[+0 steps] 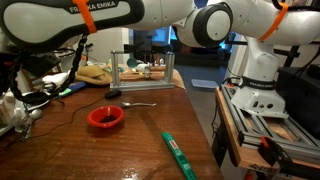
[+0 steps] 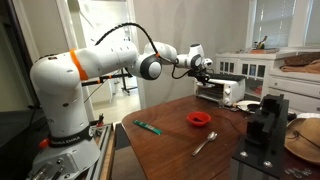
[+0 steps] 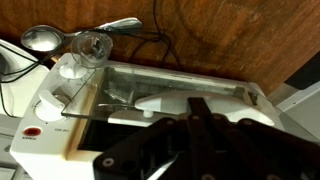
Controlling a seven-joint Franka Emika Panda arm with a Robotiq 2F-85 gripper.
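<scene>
My gripper reaches up from the bottom of the wrist view as a dark shape, its fingers close together and shut. It lies over the front of a white toaster oven with a dark glass panel. A white curved shape is held in my gripper above the glass, partly covered by the gripper. In the second exterior view, the gripper hangs at the far end of the table above the oven.
A red bowl, a spoon and a green marker-like object lie on the brown table. A clear glass stands near the oven with a cable beside it. A black stand rises at the table's right side.
</scene>
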